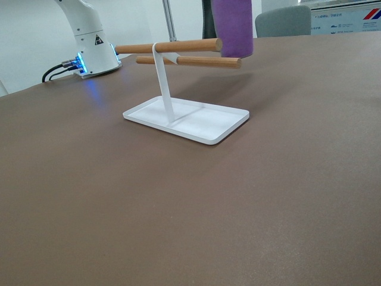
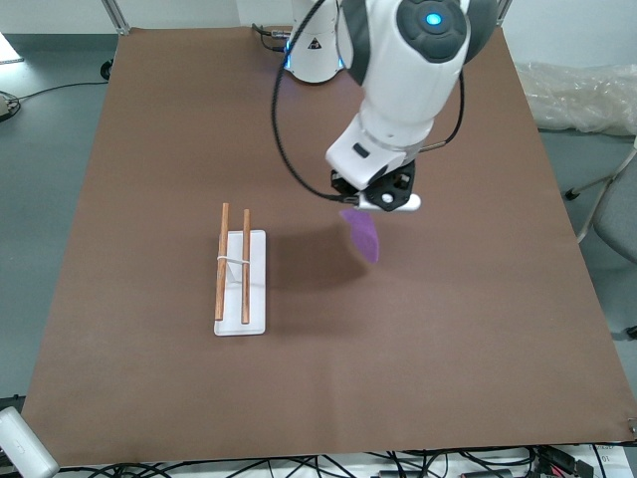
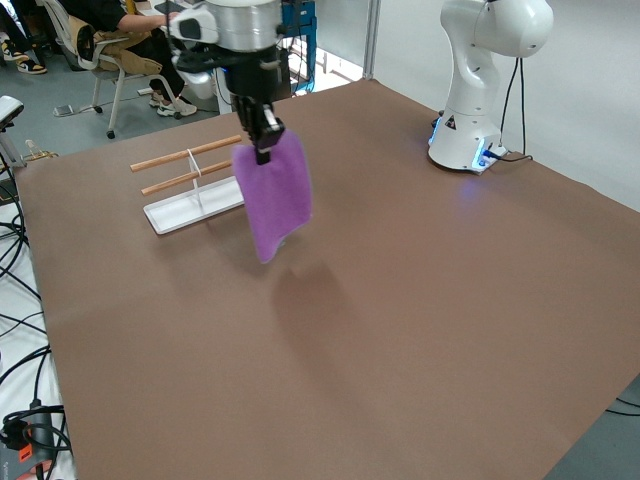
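A purple cloth hangs from my gripper [image 3: 263, 145], which is shut on it, in the right view; the cloth [image 3: 275, 200] dangles above the table. In the left view the cloth [image 2: 363, 235] shows below my wrist, right of a white rack with two wooden bars [image 2: 246, 284]. In the top view the cloth [image 1: 233, 27] appears behind the bars, at their height and above; my fingers are out of that frame.
The brown table [image 2: 418, 339] is mostly clear. My white base [image 3: 463, 140] stands at the back, with cables. Cables and equipment line the near edge in the left view.
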